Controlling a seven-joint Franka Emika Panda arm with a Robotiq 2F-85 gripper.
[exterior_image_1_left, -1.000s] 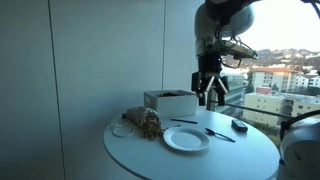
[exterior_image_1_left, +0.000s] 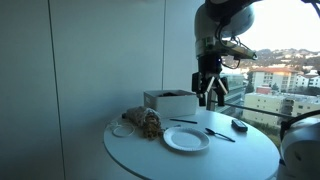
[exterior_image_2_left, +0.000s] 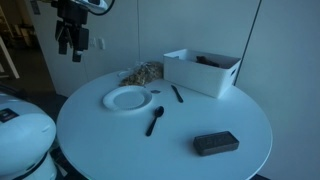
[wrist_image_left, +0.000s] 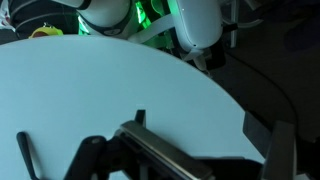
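Observation:
My gripper (exterior_image_1_left: 211, 99) hangs open above the table, clear of everything on it; in exterior view 2 the gripper (exterior_image_2_left: 70, 50) appears at the upper left, beyond the table's edge. A white plate (exterior_image_1_left: 186, 139) lies on the round table. Near the plate rests a dark spoon (exterior_image_2_left: 154, 122), and a thin dark utensil (exterior_image_2_left: 177, 93) lies closer to the bin. In the wrist view a dark utensil (wrist_image_left: 27, 155) shows at the left, its type unclear. No object can be made out between the fingers.
A white bin (exterior_image_2_left: 200, 74) stands at the back with dark contents partly visible. Beside it is a crumpled brown bag (exterior_image_1_left: 149, 126). A dark block (exterior_image_2_left: 215, 143) sits near the table's edge. The white tabletop (exterior_image_2_left: 120, 150) has bare room at the front.

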